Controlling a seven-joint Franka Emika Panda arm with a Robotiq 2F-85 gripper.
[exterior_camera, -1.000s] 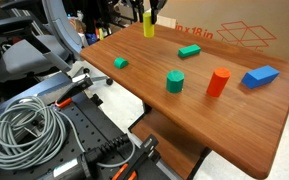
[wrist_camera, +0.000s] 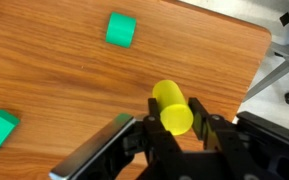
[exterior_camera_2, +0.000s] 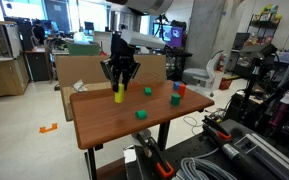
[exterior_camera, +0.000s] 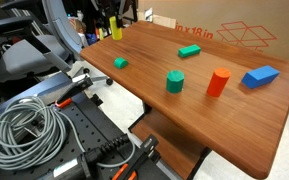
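My gripper is shut on a yellow cylinder (wrist_camera: pixel 174 111), whose round end faces the wrist camera. In exterior view 1 the yellow cylinder (exterior_camera: pixel 116 28) is upright near the far left end of the wooden table, with the gripper (exterior_camera: pixel 113 15) at its top. From the other side, the cylinder (exterior_camera_2: pixel 120 93) hangs below the gripper (exterior_camera_2: pixel 120 84), close to the tabletop; whether it touches the wood I cannot tell.
A green block (exterior_camera: pixel 121 63), another green block (exterior_camera: pixel 189 50), a green cylinder (exterior_camera: pixel 175 81), an orange-red cylinder (exterior_camera: pixel 218 82) and a blue block (exterior_camera: pixel 260 77) stand on the table (exterior_camera: pixel 224 130). Bare wood surrounds the gripper. Coiled cable (exterior_camera: pixel 29 135) lies off the table.
The gripper has carried the yellow cylinder leftward in exterior view 1, toward the table's far left end, and slightly lower in the picture. The other objects stayed put.
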